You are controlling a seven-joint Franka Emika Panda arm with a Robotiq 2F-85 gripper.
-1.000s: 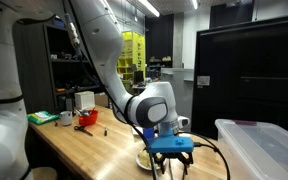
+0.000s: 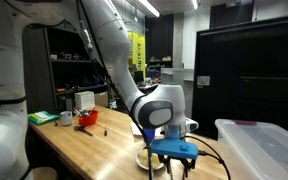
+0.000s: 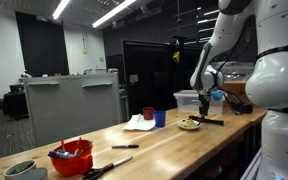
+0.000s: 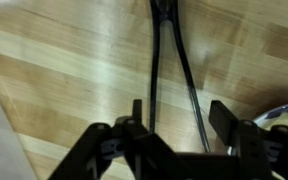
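Note:
Black tongs (image 4: 155,70) lie on the wooden table, their two long arms spreading from a joined end at the top of the wrist view. Over their lower part stands my gripper, its fingers (image 4: 222,118) apart on either side of the two arms. A gap shows between the fingers and the tongs, so nothing is gripped. In exterior view 2, the gripper (image 3: 213,112) is low over the table, beside a bowl (image 3: 189,125) with yellowish food. The tongs' lower ends are partly hidden by the gripper in the wrist view.
A large clear plastic bin (image 2: 259,150) stands close to the right of the arm. Further off are a red container (image 3: 71,158) holding utensils, a blue cup (image 3: 160,118) and a red cup (image 3: 148,113). A white cloth and dark-handled utensils lie on the table (image 2: 99,146) between the bowl and the red container.
The arm and gripper have sunk very slightly and shifted a little. Nothing else has visibly moved.

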